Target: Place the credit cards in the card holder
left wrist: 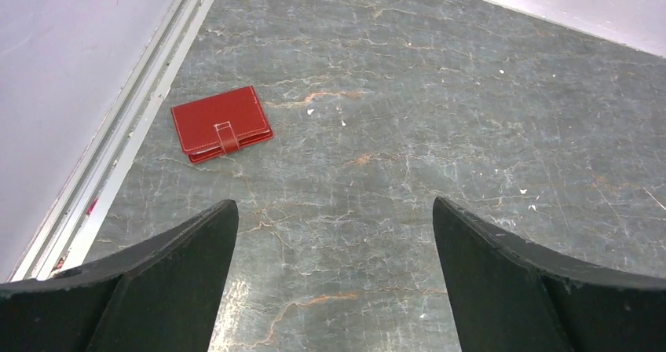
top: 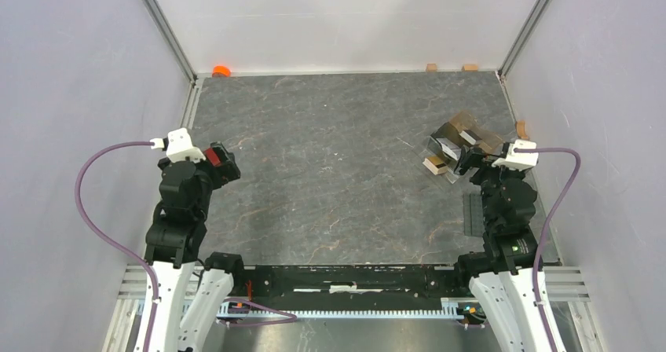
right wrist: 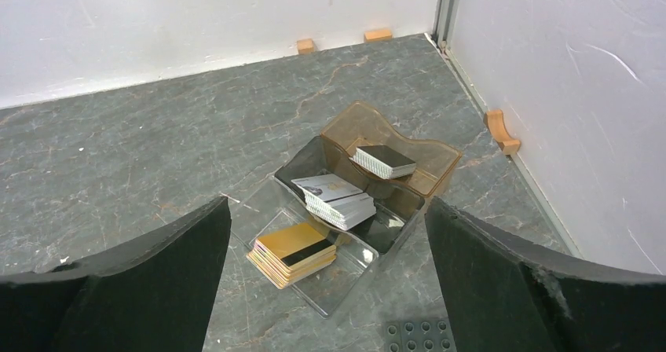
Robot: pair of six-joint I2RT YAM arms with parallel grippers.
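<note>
In the left wrist view, a closed red card holder (left wrist: 220, 120) with a strap lies flat on the table near the left wall. My left gripper is above the table, its fingers wide open and empty; from the top it partly covers the red holder (top: 213, 157). At the right, three see-through bins hold stacks of cards: gold cards (right wrist: 292, 251) in the clear bin, white cards (right wrist: 334, 199) in the dark one, black-topped cards (right wrist: 384, 160) in the amber one. Over this side hangs my right gripper, open, with nothing between its fingers and apart from the cards.
A grey dimpled block (top: 473, 214) lies beside the right arm. Small wooden pieces (right wrist: 501, 131) sit along the right and back walls, and an orange round object (top: 221, 71) is at the back left. The table's middle (top: 338, 163) is bare.
</note>
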